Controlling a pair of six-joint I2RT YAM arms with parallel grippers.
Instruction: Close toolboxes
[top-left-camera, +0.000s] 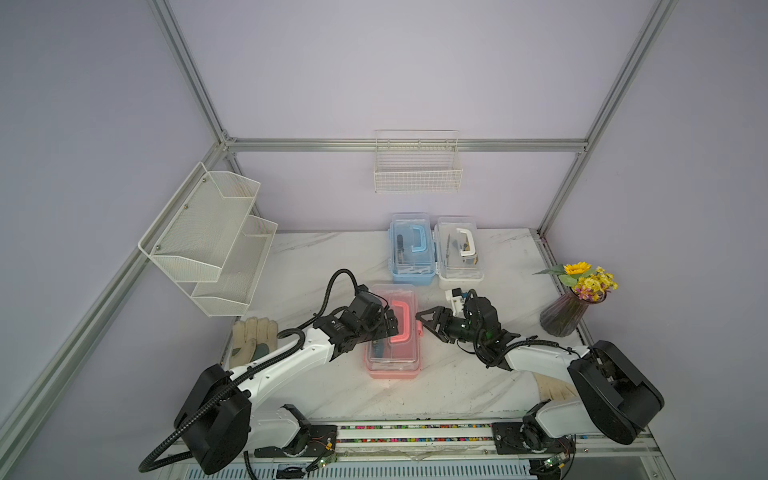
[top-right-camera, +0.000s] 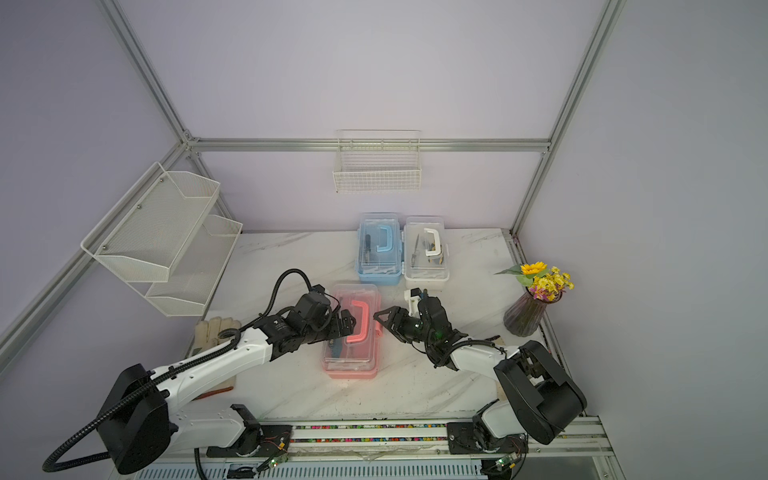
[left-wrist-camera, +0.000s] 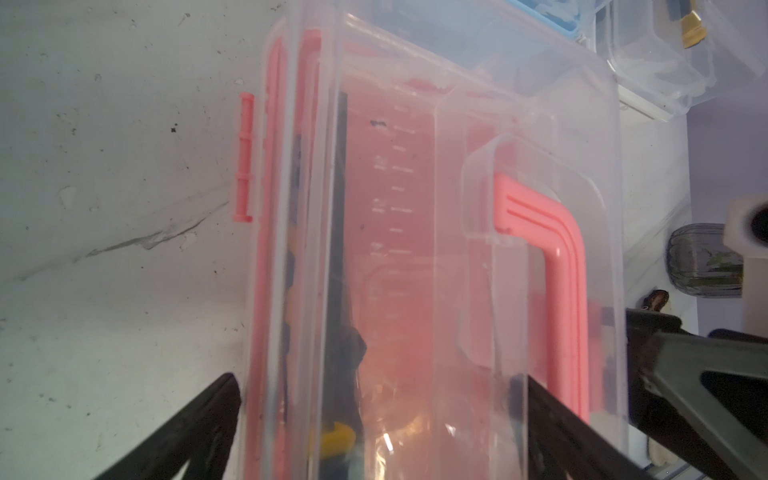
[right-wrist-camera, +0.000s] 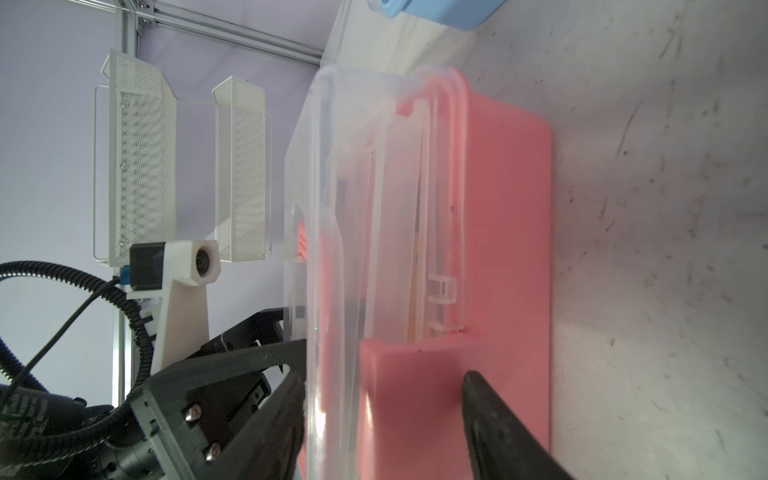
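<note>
The pink toolbox (top-left-camera: 393, 365) stands in mid-table, its clear lid (left-wrist-camera: 472, 96) lying over the pink base and its pink handle (left-wrist-camera: 566, 296) folded flat. Dark tools show through the lid. Over the lid's left part is my left gripper (top-left-camera: 392, 322), open, its fingers (left-wrist-camera: 196, 428) spread wide. My right gripper is at the box's right side, fingers apart around the lid edge and the pink latch (right-wrist-camera: 420, 400). One right finger (right-wrist-camera: 500, 432) lies close against the latch; whether it touches, and whether the latch is snapped, I cannot tell.
A blue toolbox (top-left-camera: 412, 276) and a clear white one (top-left-camera: 460, 276) stand behind, lids down. At the right is a vase of flowers (top-left-camera: 565, 312); gloves (top-left-camera: 249, 340) lie at the left. Bare table (top-left-camera: 472, 392) shows in front.
</note>
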